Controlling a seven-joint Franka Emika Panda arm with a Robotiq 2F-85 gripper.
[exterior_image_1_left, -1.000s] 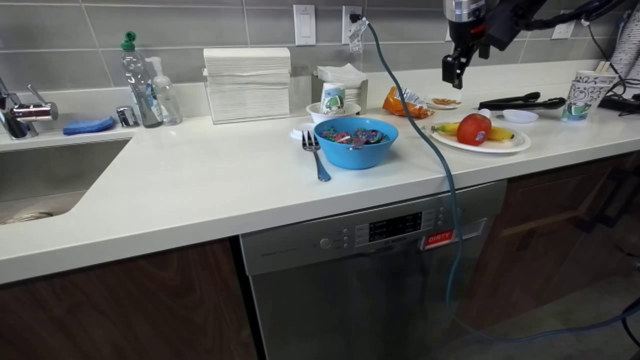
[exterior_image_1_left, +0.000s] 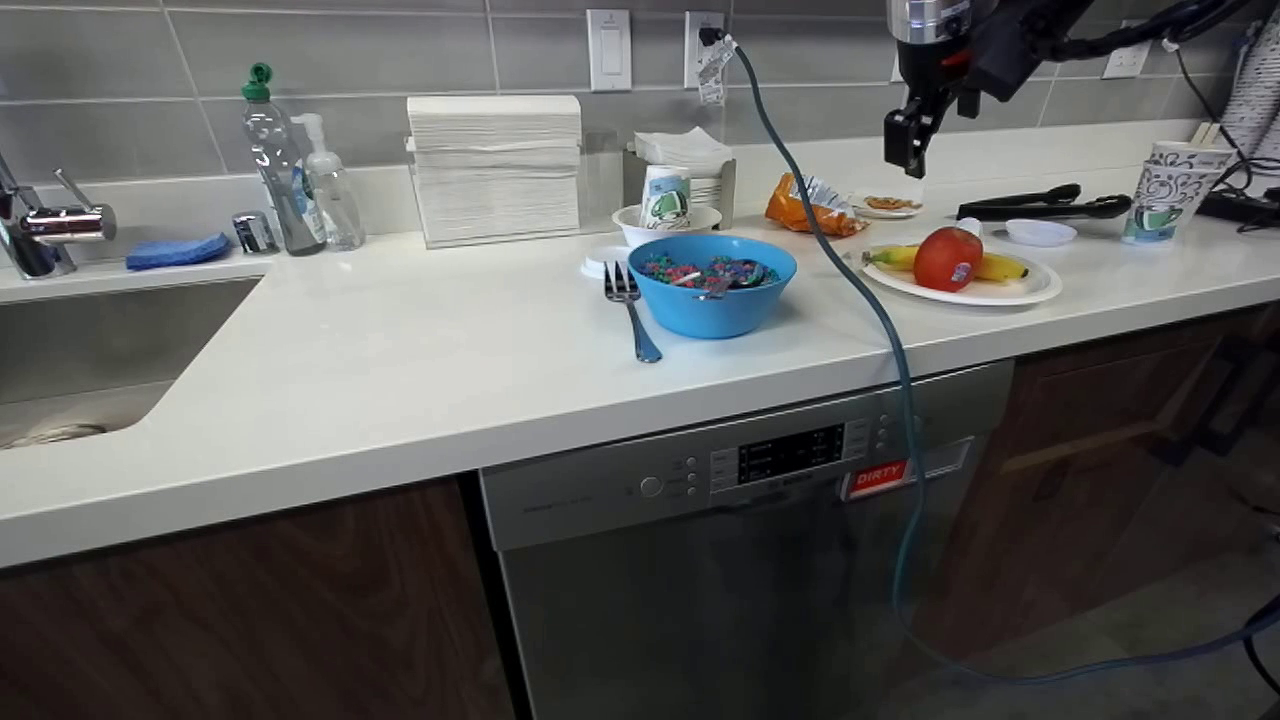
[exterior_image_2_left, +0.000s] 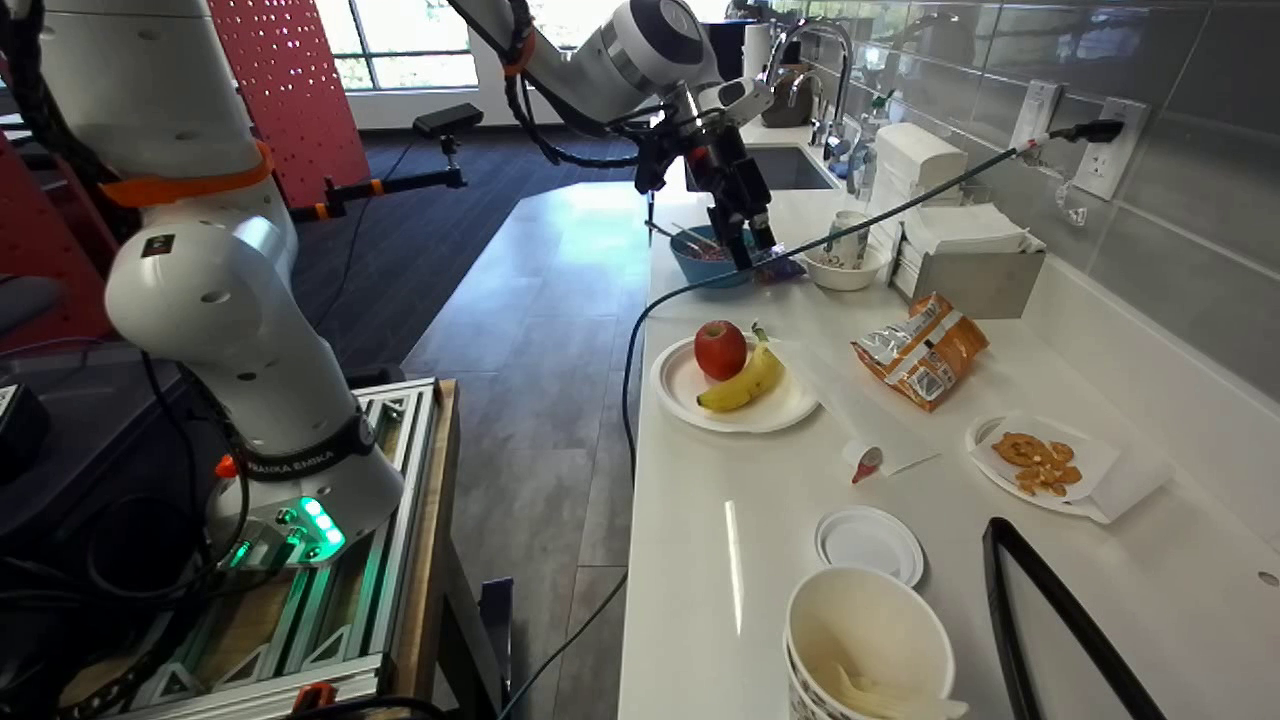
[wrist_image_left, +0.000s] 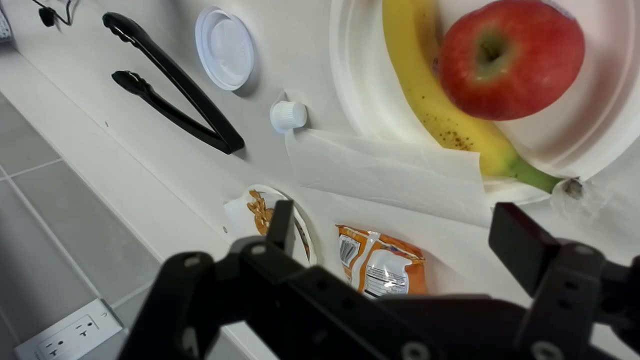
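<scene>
My gripper is open above the counter, its two dark fingers wide apart and nothing held between them. In the wrist view an orange snack bag (wrist_image_left: 384, 267) lies on the counter below the gap. Beyond the fingers, a red apple (wrist_image_left: 510, 60) and a yellow banana (wrist_image_left: 420, 90) share a white plate (wrist_image_left: 354, 78). A small plate of brown snacks (wrist_image_left: 306, 231) is partly hidden behind the left finger. From the first exterior side, the gripper (exterior_image_1_left: 912, 142) hangs at the upper right, well clear of the apple (exterior_image_1_left: 948, 259).
Black tongs (wrist_image_left: 186, 90), a white lid (wrist_image_left: 223, 48) and a small white cap (wrist_image_left: 288, 115) lie nearby. A blue bowl (exterior_image_1_left: 702, 314) of wrapped candies stands beside a fork (exterior_image_1_left: 638, 324). The blue cable (exterior_image_1_left: 882, 318) crosses the counter's front. Left of the fork, the counter is clear.
</scene>
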